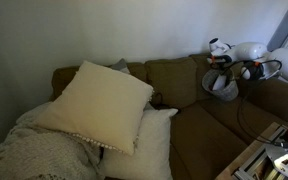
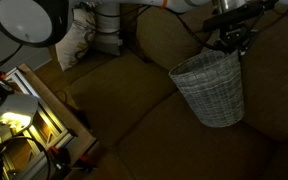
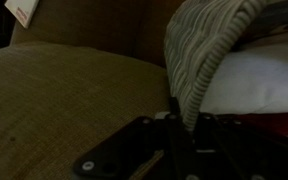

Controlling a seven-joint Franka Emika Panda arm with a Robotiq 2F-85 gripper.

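Observation:
A grey woven basket [image 2: 212, 92] is at the far end of the brown sofa, its open top tilted. My gripper [image 2: 234, 40] is at the upper rim, shut on the basket's wall. In the wrist view the striped basket wall [image 3: 196, 55] runs down between the dark fingers, so my gripper pinches it at the edge. White cloth [image 3: 254, 82] shows inside the basket, with something dark red [image 3: 279, 122] below it. Exterior view 1 has the basket [image 1: 227, 92] small, under the arm. Whether its base touches the seat I cannot tell.
A large cream pillow [image 1: 99, 105] leans on a white pillow [image 1: 144, 150] at the sofa's left, beside a knitted throw [image 1: 39, 150]. The middle seat [image 1: 199, 135] is clear. A wooden table edge [image 2: 79, 145] stands in front, and the sofa back is close behind the basket.

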